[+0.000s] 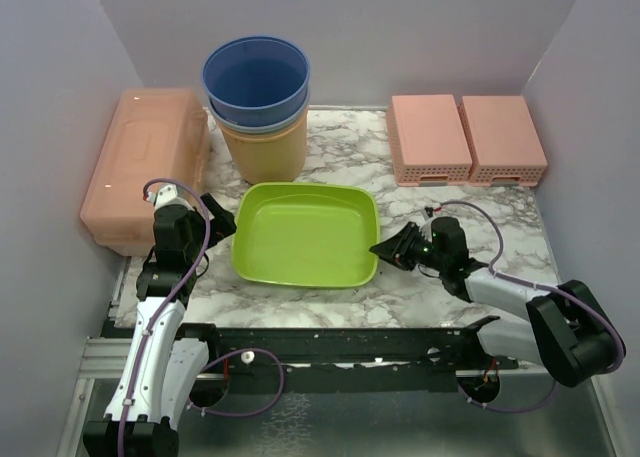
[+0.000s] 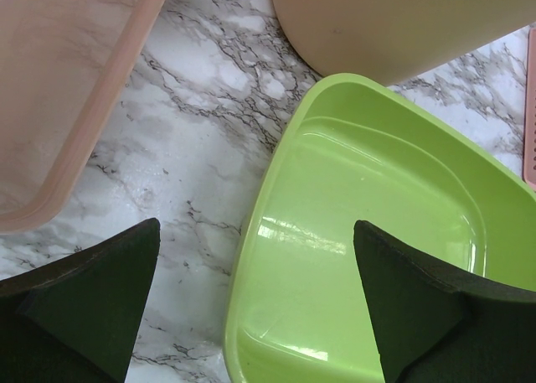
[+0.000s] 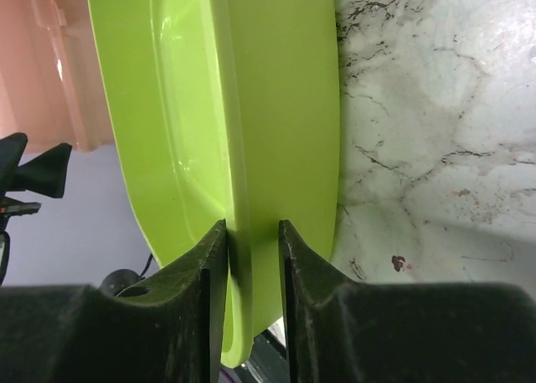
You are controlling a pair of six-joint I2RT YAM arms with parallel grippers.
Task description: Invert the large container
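Note:
A large green tray (image 1: 305, 232) lies open side up on the marble table, between my two grippers. My left gripper is open over its left end, with the tray rim below and nothing held. My right gripper is at the tray's right end, its fingers part open around the green rim (image 3: 230, 148); whether both fingers touch the rim is not clear.
A large pink translucent container (image 1: 145, 157) stands at the left. Stacked buckets (image 1: 255, 87) stand behind the tray, two pink perforated boxes (image 1: 430, 137) at the back right. The table front right is clear.

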